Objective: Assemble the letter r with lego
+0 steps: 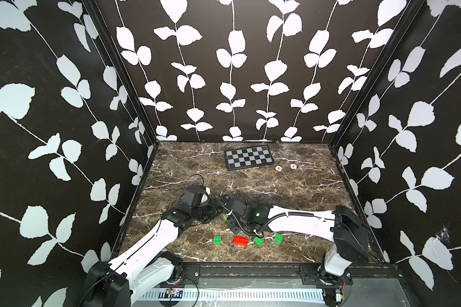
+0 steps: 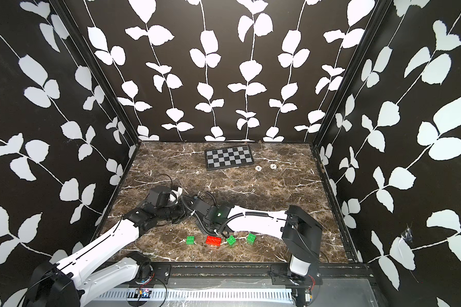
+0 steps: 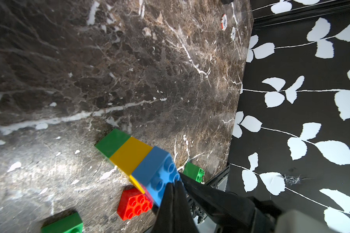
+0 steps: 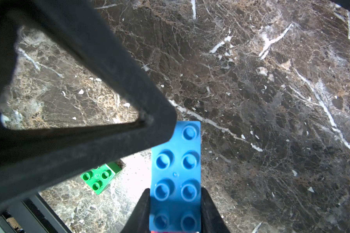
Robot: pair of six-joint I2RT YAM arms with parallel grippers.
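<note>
A joined stack with green (image 3: 112, 142), yellow (image 3: 131, 154) and blue (image 3: 151, 167) bricks hangs above the table in the left wrist view. From the right wrist view, the studded face of the blue brick (image 4: 175, 174) lies between the fingers of my right gripper, which is shut on the stack. A sliver of red shows under its near end. My left gripper is shut, nothing visible between its fingers, its tips at the blue studded face. In the right wrist view a left finger (image 4: 155, 124) overlaps the blue brick's far corner; contact is hard to judge. Both arms mostly hide the stack from above.
Along the table's front lie a red brick (image 1: 240, 240) and green bricks (image 1: 217, 240). A checkered board (image 1: 249, 157) and two small round pieces (image 1: 278, 168) sit at the back. The table between is clear.
</note>
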